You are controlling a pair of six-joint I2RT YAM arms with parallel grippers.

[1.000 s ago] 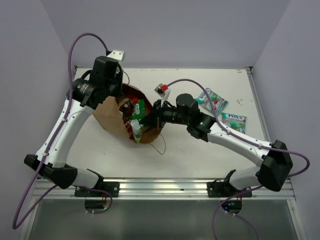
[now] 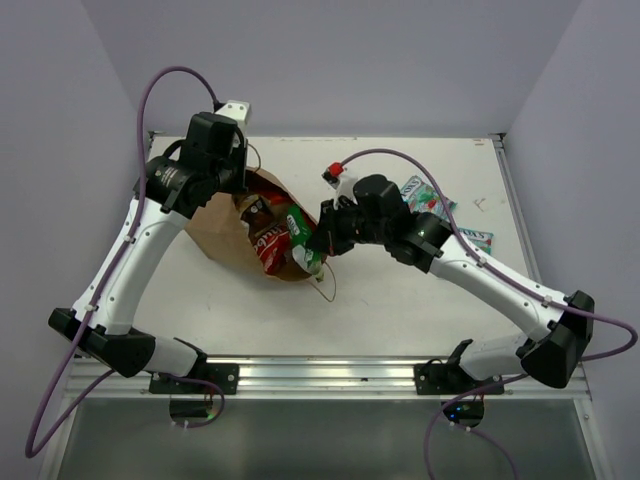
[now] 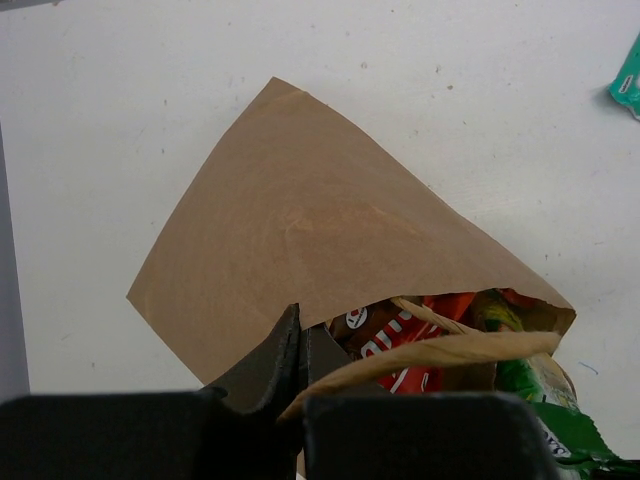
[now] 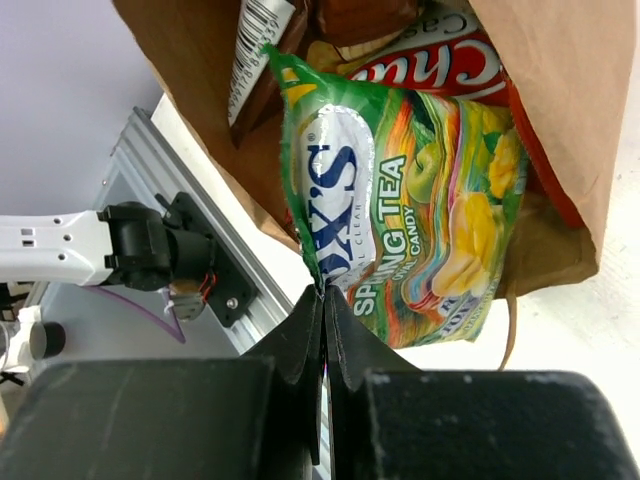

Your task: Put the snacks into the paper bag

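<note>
The brown paper bag point(image 2: 222, 235) lies on its side with its mouth facing right. My left gripper is shut on the bag's rim, and a twisted handle loops across its fingers. Inside the bag are a red snack pack point(image 2: 270, 248) and a dark brown one point(image 2: 256, 214). A green candy packet point(image 4: 405, 205) is at the mouth, partly over the red pack. My right gripper is shut on that packet's thin edge. Two more green packets, an upper one point(image 2: 417, 192) and a lower one point(image 2: 482, 240), lie to the right, partly behind the right arm.
The white table point(image 2: 350, 310) is bare in front of the bag and toward the back. A metal rail point(image 2: 330, 370) runs along its front edge. A loose paper handle point(image 2: 330, 290) hangs from the mouth's lower side.
The right gripper and the green packet it holds have shifted right, from deeper over the bag's opening toward its right rim, uncovering more of the red pack. The left arm has stayed still.
</note>
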